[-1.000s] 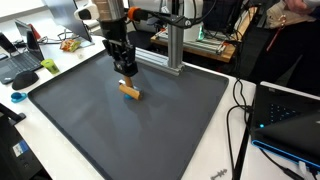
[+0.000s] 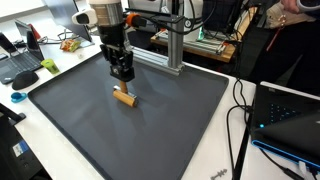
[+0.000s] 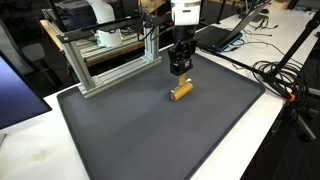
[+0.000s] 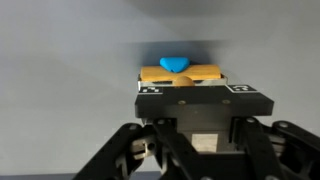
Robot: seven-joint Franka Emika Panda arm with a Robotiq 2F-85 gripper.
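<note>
In exterior view 1, an orange-brown wooden piece (image 2: 124, 98), like a small mallet, hangs head-down beneath my gripper (image 2: 123, 80). The gripper is shut on its upright stem. Exterior view 2 shows the same wooden piece (image 3: 181, 91) at or just above the dark mat, below the gripper (image 3: 181, 70); contact with the mat cannot be told. From the wrist, the head of the wooden piece (image 4: 210, 72) spans across beyond the black fingers (image 4: 235, 103), and a blue part (image 4: 175, 64) shows at its middle. The gripper body hides most of the stem.
A broad dark mat (image 2: 150, 140) lies bare around the wooden piece. Behind it stands a metal frame (image 3: 118, 70). A black laptop (image 2: 285, 120) lies at the right, with loose cables (image 3: 285, 75) beyond the mat in exterior view 2.
My gripper and the wooden piece have shifted slightly left and toward the exterior view 1 camera. The grip looks the same throughout.
</note>
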